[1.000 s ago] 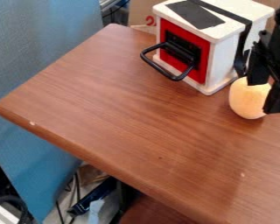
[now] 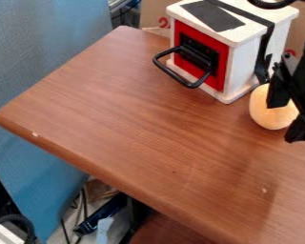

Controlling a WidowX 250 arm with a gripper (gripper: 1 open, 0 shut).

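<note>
My black gripper (image 2: pixel 293 105) hangs at the right edge of the view, over a pale peach round object (image 2: pixel 267 114) on the wooden table (image 2: pixel 130 143). It overlaps the object's right side; whether the fingers touch it or are open cannot be told. A white box (image 2: pixel 251 43) with a red front (image 2: pixel 187 36) and a black handle (image 2: pixel 181 78) stands at the back of the table, left of and behind the gripper.
The table's left and centre are clear. Its left edge borders a blue padded surface (image 2: pixel 47 76), with cables and clutter below at bottom left. A cardboard surface shows behind the box.
The gripper has shifted slightly over the last second, still beside the round object at the right. The box looks unchanged.
</note>
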